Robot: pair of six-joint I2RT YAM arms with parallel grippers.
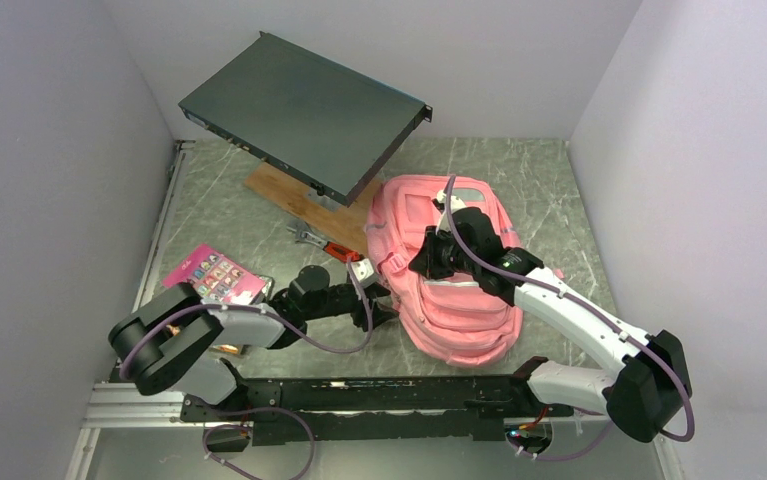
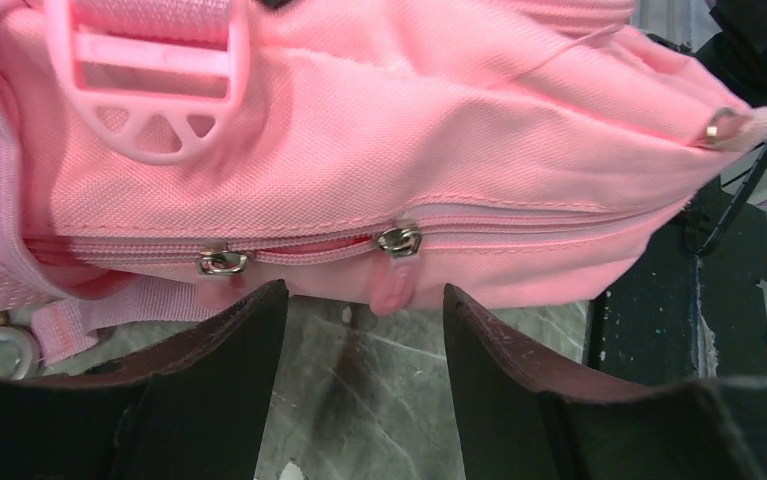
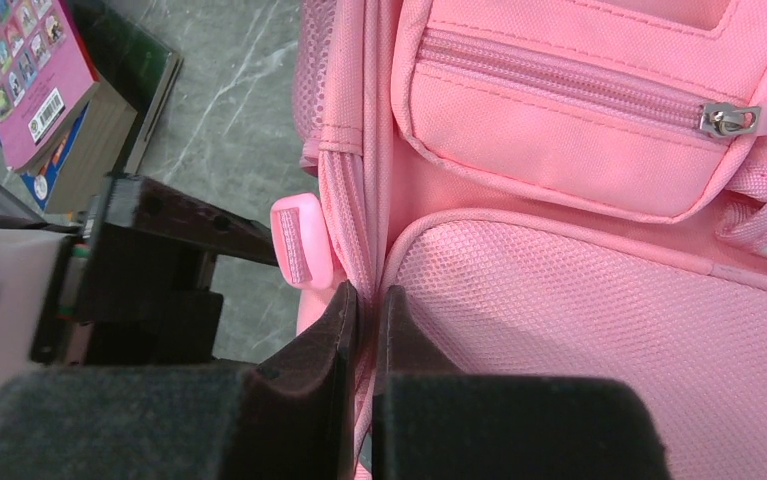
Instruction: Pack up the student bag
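The pink backpack [image 1: 464,325] lies on the marble surface, right of centre. My right gripper is shut on a strip of its pink fabric edging, beside a plastic buckle [image 3: 304,240]. My left gripper stands part open at the bag's left side, facing a zipper; two zipper pulls, a left one [image 2: 221,262] and a middle one [image 2: 397,245], show just beyond its fingers, with nothing seen between them.
Books [image 1: 209,270] lie at the left, partly under my left arm. A dark flat metal case [image 1: 304,110] stands over a wooden board [image 1: 289,192] at the back. Tools [image 1: 314,240] lie beside the board.
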